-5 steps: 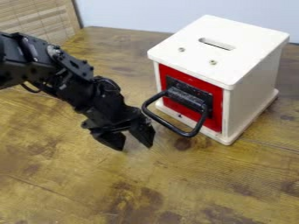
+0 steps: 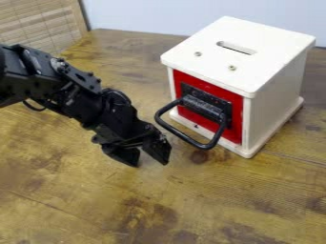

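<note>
A white wooden box [image 2: 274,95] with a slot and two small metal studs on top stands at the right, its red front panel [image 2: 235,132] facing left toward the arm. A black looped handle [image 2: 188,137] sticks out from that panel. My black gripper [image 2: 140,153] points down just left of the handle, apart from it, with nothing seen between its fingers; its two fingertips appear somewhat apart.
The wooden tabletop [image 2: 152,210] is clear in front and around the box. A woven light panel [image 2: 38,21] stands at the back left, with a pale wall behind.
The arm has shifted slightly, its upper part lowered and tilted a little, and the fingertips have moved slightly. The box and handle have not moved.
</note>
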